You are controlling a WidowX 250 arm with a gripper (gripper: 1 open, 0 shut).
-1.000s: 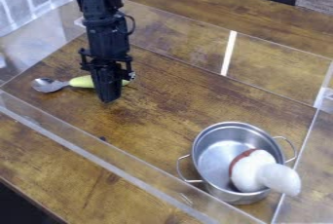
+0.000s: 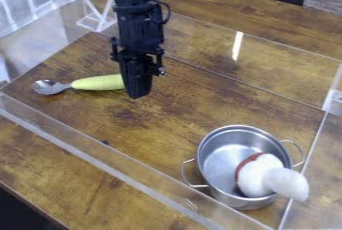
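A dark gripper (image 2: 136,82) points down just over the right end of the yellow-green handle of a metal spoon lying on the wooden board. Its fingertips look shut, with nothing visible between them, though the yellow-green handle behind them is partly hidden. The metal spoon's bowl (image 2: 51,87) lies at the left end of the yellow-green handle.
A steel pot (image 2: 218,143) at the lower right holds a white and red-brown object (image 2: 261,174) with a pale end sticking out over the pot's rim. Clear plastic walls edge the wooden surface (image 2: 160,134). The middle of the board is clear.
The gripper has moved right, from over the middle of the yellow-green handle to its right end. The spoon looks about where it was.
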